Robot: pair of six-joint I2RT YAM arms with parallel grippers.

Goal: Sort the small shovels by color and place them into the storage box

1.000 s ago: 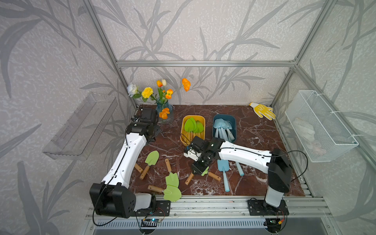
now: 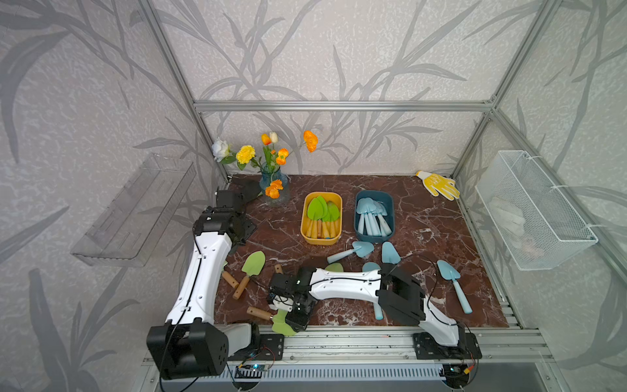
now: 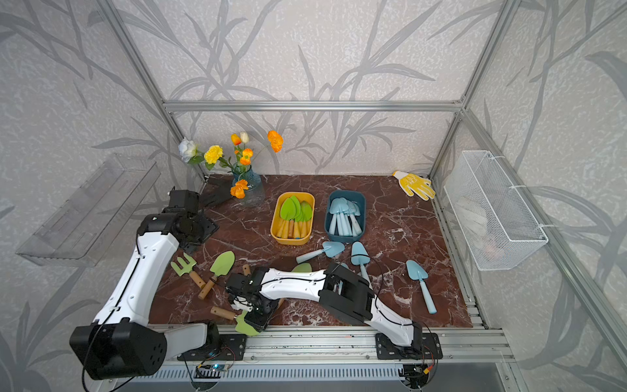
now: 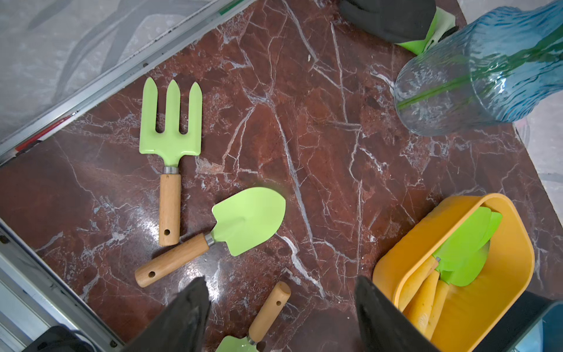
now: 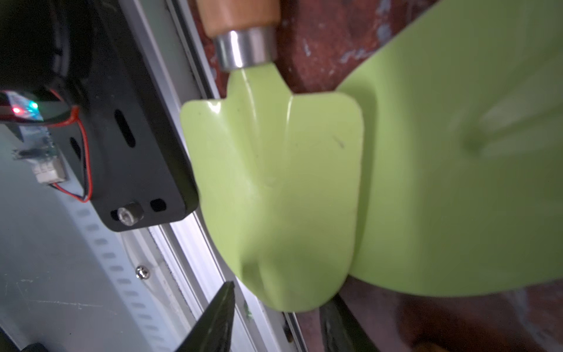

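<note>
Green shovels with wooden handles lie loose at the front left, including a trowel (image 3: 222, 262) and a fork (image 4: 171, 135). My right gripper is down at the front edge, its fingers part open at the tip of a green blade (image 5: 269, 193); a second green blade adjoins it. My left gripper hangs above the left side, fingers apart with nothing visible held. The yellow box (image 2: 321, 240) holds green shovels; the blue box (image 2: 373, 239) holds light-blue ones. Loose blue shovels (image 3: 416, 270) lie right of centre.
A glass vase (image 4: 439, 88) with flowers and a dark glove stand back left. A yellow glove (image 2: 437, 185) lies back right. A clear tray (image 2: 104, 251) and a white mesh basket (image 2: 535, 254) flank the table.
My right arm has moved left and toward the front, onto the green shovels. My left arm has shifted slightly forward and left.
</note>
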